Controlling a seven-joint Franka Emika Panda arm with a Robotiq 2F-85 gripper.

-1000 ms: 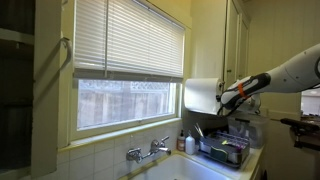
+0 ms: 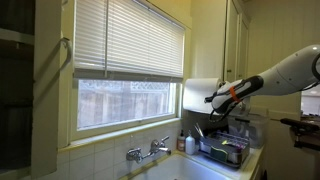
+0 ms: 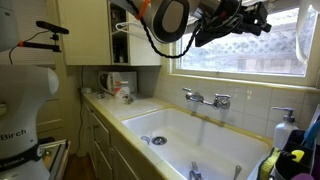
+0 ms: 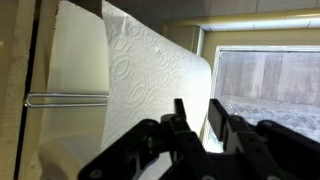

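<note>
A white paper towel roll (image 2: 197, 92) hangs beside the window, against the upper cabinet. In the wrist view its embossed paper (image 4: 155, 75) fills the middle, with a loose edge running down near the window side. My gripper is at the paper, its black fingers apart. Between the fingertips, paper and a strip of window frame show, and no gripped sheet can be made out. From the side, the gripper (image 2: 212, 101) overlaps the lower right of the roll. Exterior view 2 has the gripper (image 3: 266, 19) high up by the window, left of the roll (image 3: 306, 35).
Below are the white sink (image 2: 172, 168), a wall faucet (image 2: 150, 151), soap bottles (image 2: 190, 144) and a dark dish rack (image 2: 226, 149). The cabinet (image 2: 232, 45) stands close to the roll. Open air lies over the sink, in front of the window.
My gripper has moved left, from the right end of the roll to in front of its lower right part. The paper's right edge now looks less rounded.
</note>
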